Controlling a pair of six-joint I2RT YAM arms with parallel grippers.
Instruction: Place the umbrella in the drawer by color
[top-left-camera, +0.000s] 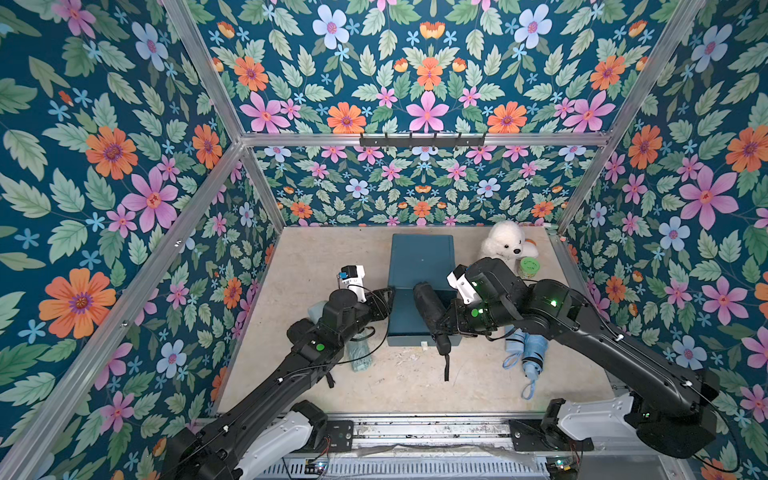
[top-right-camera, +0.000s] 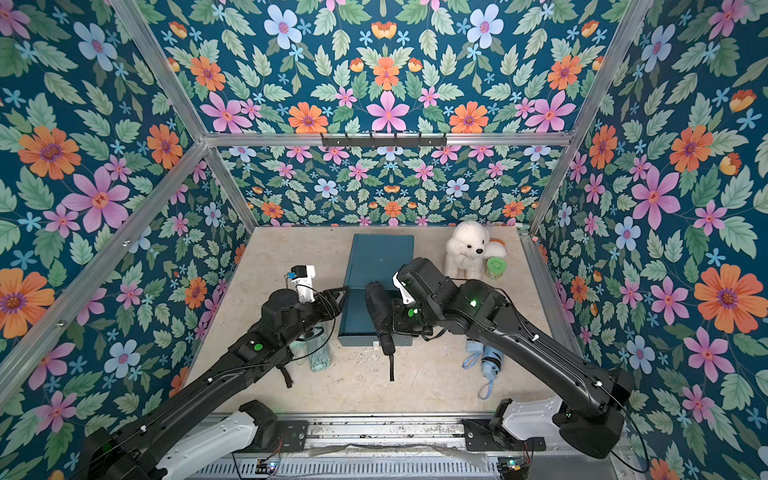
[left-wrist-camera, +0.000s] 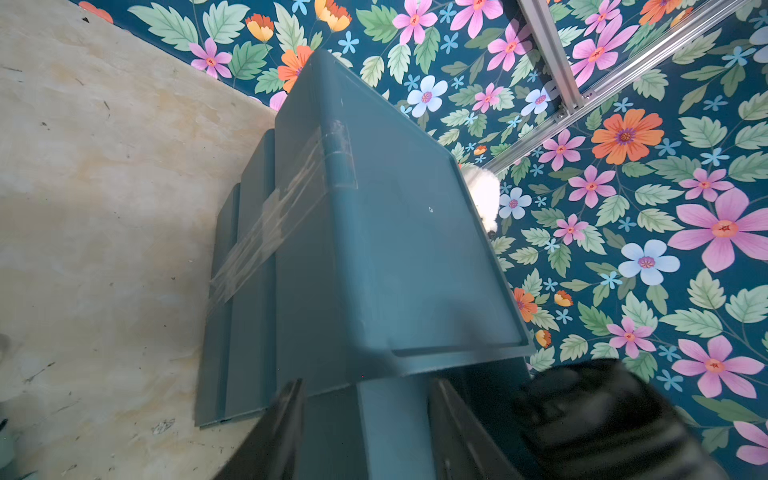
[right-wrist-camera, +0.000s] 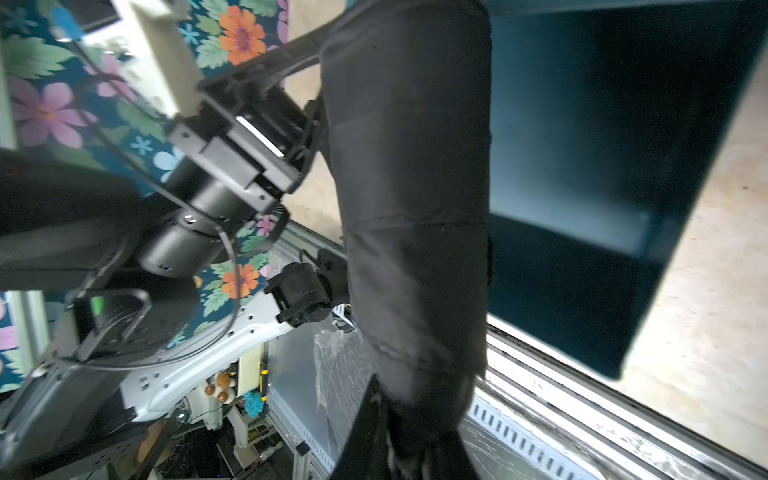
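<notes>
A black folded umbrella (top-left-camera: 432, 312) is in my right gripper (top-right-camera: 397, 318), over the open blue drawer (top-left-camera: 412, 318); in the right wrist view the umbrella (right-wrist-camera: 408, 200) fills the middle, running down between the fingers. My left gripper (top-right-camera: 336, 297) hangs at the drawer's left side, beside its upper box (left-wrist-camera: 416, 240), open with nothing seen between its fingers. Blue umbrellas (top-left-camera: 532, 356) lie on the right of the table. A pale green umbrella (top-right-camera: 318, 356) and a dark item lie partly hidden under the left arm.
A white plush dog (top-left-camera: 504, 244) and a green round container (top-left-camera: 528, 266) stand at the back right. The table (top-left-camera: 304, 248) is clear at the back left and along parts of the front edge.
</notes>
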